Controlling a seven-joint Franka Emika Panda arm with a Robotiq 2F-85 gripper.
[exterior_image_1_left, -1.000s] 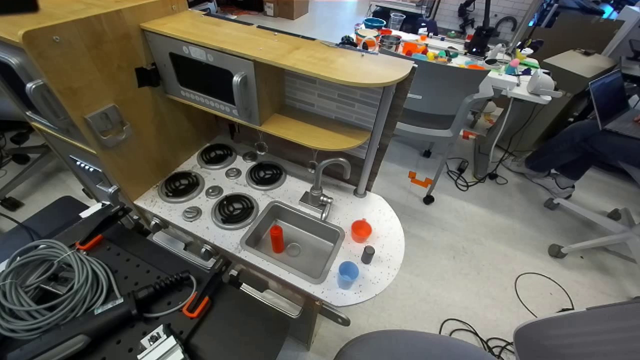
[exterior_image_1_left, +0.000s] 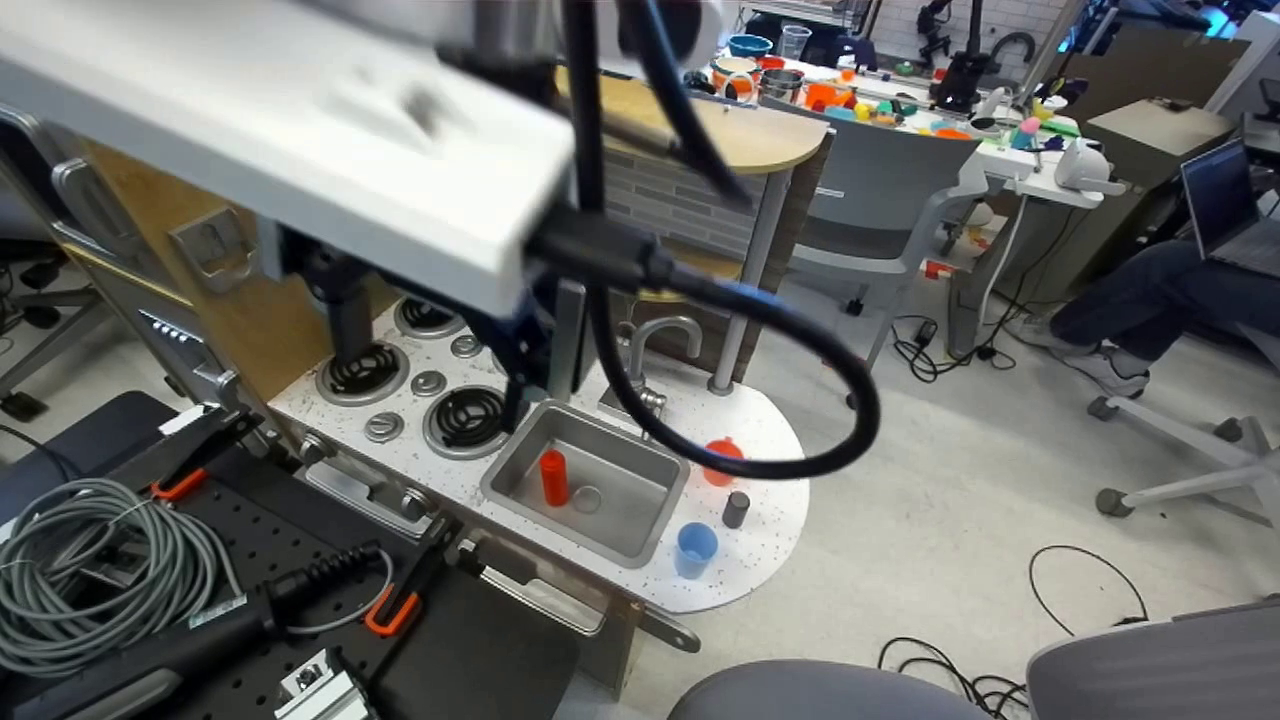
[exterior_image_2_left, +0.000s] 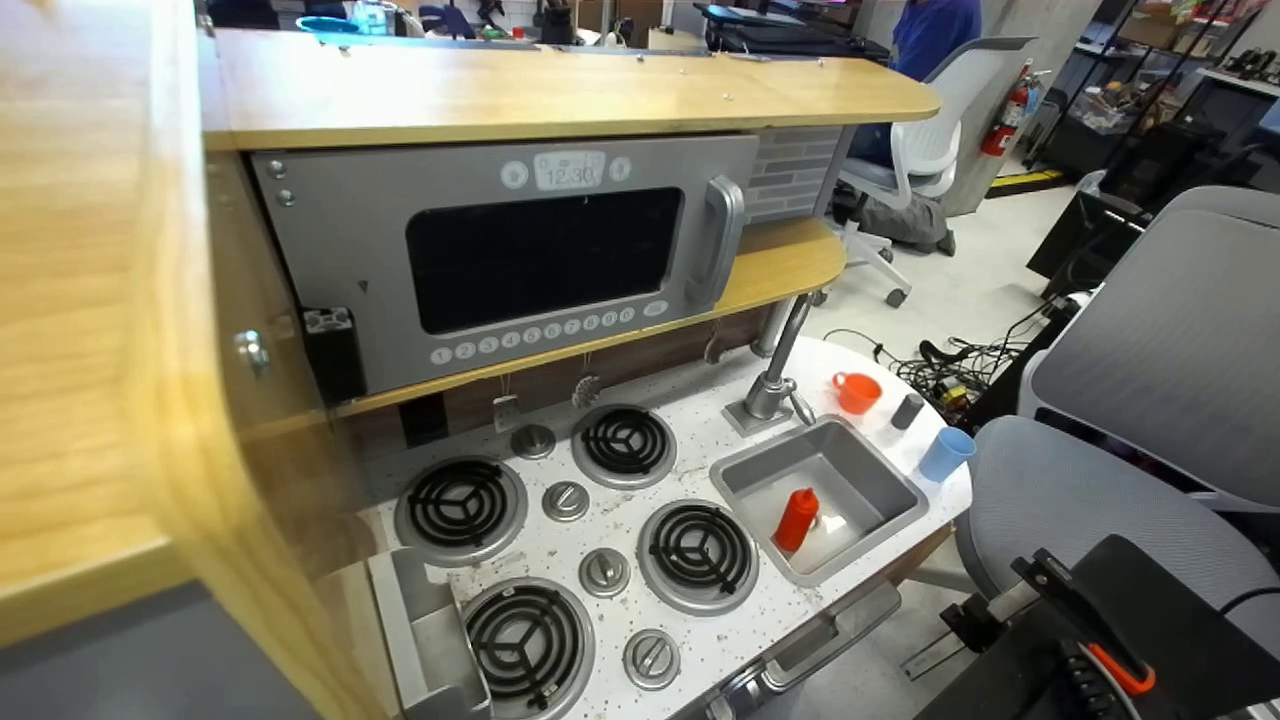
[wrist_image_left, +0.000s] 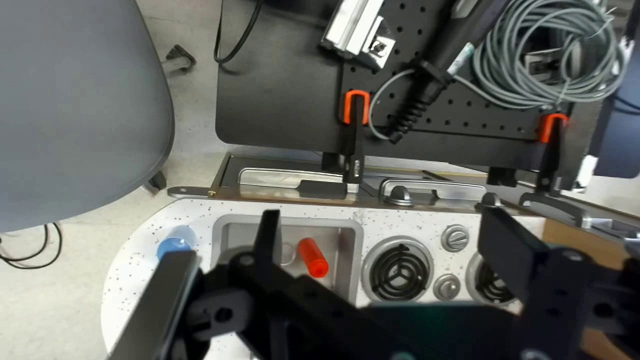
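My gripper is open, its two black fingers wide apart with only the counter far below showing between them. In exterior view 1 the gripper (exterior_image_1_left: 433, 386) hangs above the stove side of the toy kitchen, partly hidden by the white arm (exterior_image_1_left: 396, 168). A red bottle (exterior_image_2_left: 797, 520) leans in the grey sink (exterior_image_2_left: 882, 542), apart from the fingers. On the rounded counter end are an orange-red cup (exterior_image_2_left: 857, 392), a dark grey cylinder (exterior_image_2_left: 907, 412) and a blue cup (exterior_image_2_left: 948, 454). The wrist view hides the orange-red cup and the cylinder.
A curved faucet (exterior_image_1_left: 642, 348) rises behind the sink. Several black burners (exterior_image_2_left: 696, 546) and knobs cover the stove. The microwave (exterior_image_2_left: 546, 252) and wooden shelf (exterior_image_2_left: 786, 258) overhang the back. A black board (wrist_image_left: 276, 102) with coiled cable (wrist_image_left: 540, 54) lies along the kitchen's front.
The arm and open gripper have come into exterior view 1 from outside it, now covering the microwave and part of the stove. The bottle, cups and cylinder have kept their places.
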